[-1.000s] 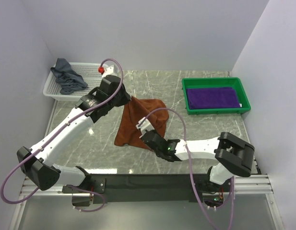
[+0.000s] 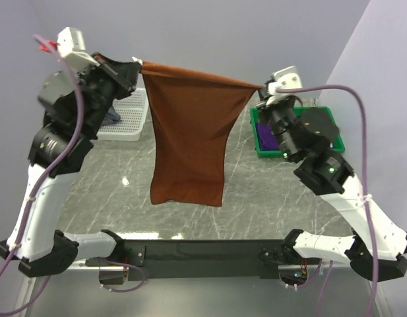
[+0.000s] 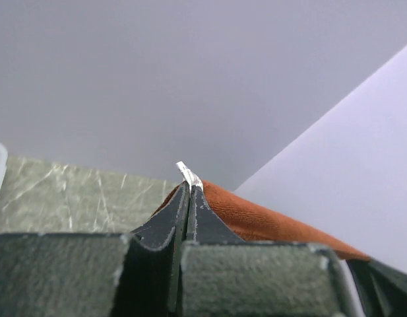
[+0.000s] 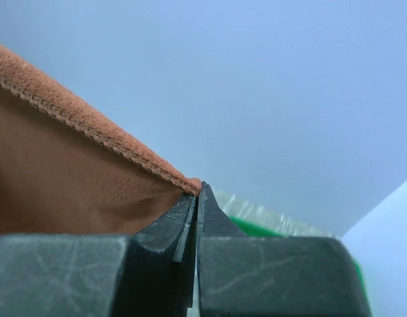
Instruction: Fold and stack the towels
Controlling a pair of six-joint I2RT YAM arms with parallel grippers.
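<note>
A brown towel [image 2: 190, 135] hangs stretched between my two grippers, its top edge taut and sloping slightly down to the right. My left gripper [image 2: 138, 64] is shut on its upper left corner, where a white tag [image 3: 188, 175] sticks up beyond the fingertips in the left wrist view. At the upper right corner my right gripper [image 2: 261, 92] is shut on the towel; the hemmed edge runs into the fingertips in the right wrist view. The lower end of the towel hangs down, looking narrower than the top.
A green bin [image 2: 340, 142] with a purple towel [image 2: 266, 137] stands at the right, partly behind my right arm. At the left, a white basket [image 2: 132, 115] holds a grey-blue cloth [image 2: 111, 117], mostly covered by my left arm. The grey marble table [image 2: 111, 191] is clear in front.
Both grippers have risen and spread apart; the right one came from the towel's lower middle to its upper right corner. The towel went from bunched on the table to hanging stretched.
</note>
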